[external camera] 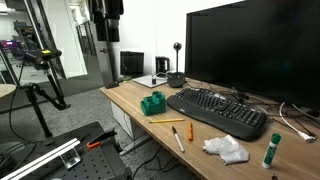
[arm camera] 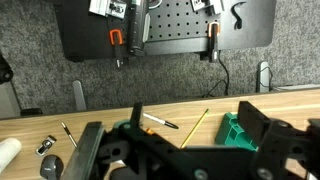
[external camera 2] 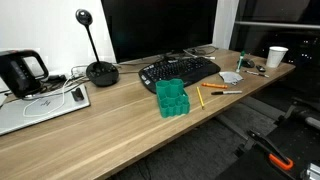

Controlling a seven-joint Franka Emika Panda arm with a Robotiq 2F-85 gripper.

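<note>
My gripper stands open in the wrist view, its dark fingers wide apart with nothing held between them. Beneath it lies the wooden desk (arm camera: 95,119). A teal, open compartment holder (external camera: 153,104) stands on the desk in front of the keyboard; in the wrist view the holder (arm camera: 238,135) is partly hidden behind the right finger. A yellow pencil (external camera: 160,122), an orange marker (external camera: 190,131) and a dark pen (external camera: 177,139) lie apart near the front edge. A crumpled white cloth (external camera: 227,150) rests farther right, beside an upright green tube (external camera: 271,151).
A black keyboard (external camera: 217,111) lies below a large monitor (external camera: 253,50). In the second exterior view, a kettle (external camera 2: 24,70) and a webcam on a stand (external camera 2: 101,72) occupy the left back, with a white cup (external camera 2: 275,56) at the far right. The left front desk is clear.
</note>
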